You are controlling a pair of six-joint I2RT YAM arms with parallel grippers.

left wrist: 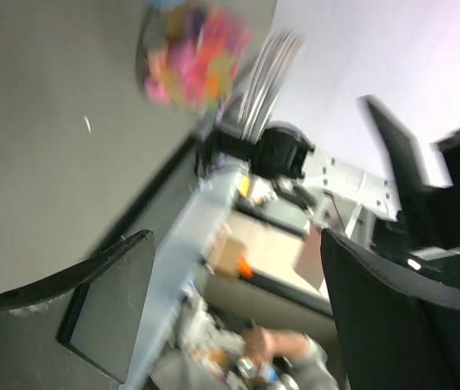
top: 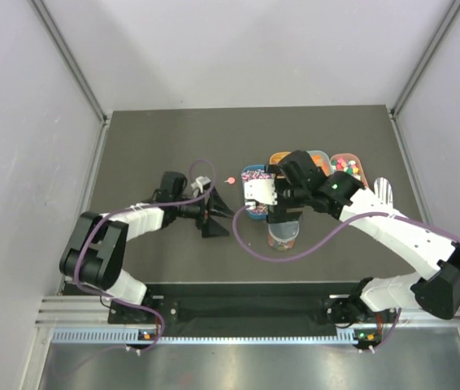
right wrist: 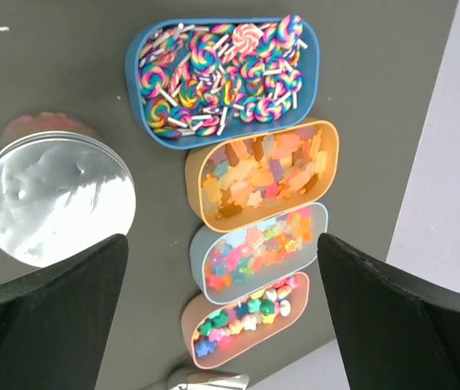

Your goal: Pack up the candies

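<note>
A clear jar (top: 282, 236) with some candies low inside stands at mid table; its round silvery top (right wrist: 58, 199) shows in the right wrist view. The blue tub (right wrist: 315, 81) holds lollipops, the orange tub (right wrist: 193, 183) gummies. A grey-blue tub (right wrist: 197, 264) and a pink tub (right wrist: 188, 325) hold other candies. One pinkish candy (top: 230, 180) lies loose left of the blue tub. My left gripper (top: 219, 219) is open over the table below that candy, its fingers (left wrist: 108, 305) apart and empty. The right gripper hangs open near the jar and tubs, holding nothing.
A metal scoop (top: 383, 192) lies at the right, beside the pink tub. Purple cables (top: 319, 244) loop from both arms. The table's left and far parts are clear. A dark edge (top: 238, 289) bounds the near side.
</note>
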